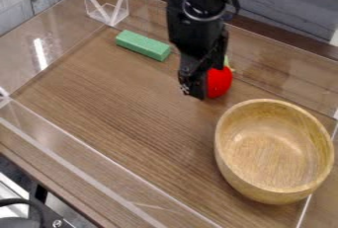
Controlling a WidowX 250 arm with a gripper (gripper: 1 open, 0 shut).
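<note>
My gripper (pixel 204 74) hangs over the middle right of the wooden table, its dark fingers apart and pointing down around a red oval object (pixel 222 84), which is partly hidden behind them. Whether the fingers touch it I cannot tell. A green block (pixel 142 44) lies to the upper left of the gripper. A small light green object behind the red one is mostly hidden by the gripper.
A large wooden bowl (pixel 271 173) fills the lower right. A clear plastic item (pixel 109 7) stands at the upper left. A dark cable is at the lower left corner. The left and lower middle of the table are clear.
</note>
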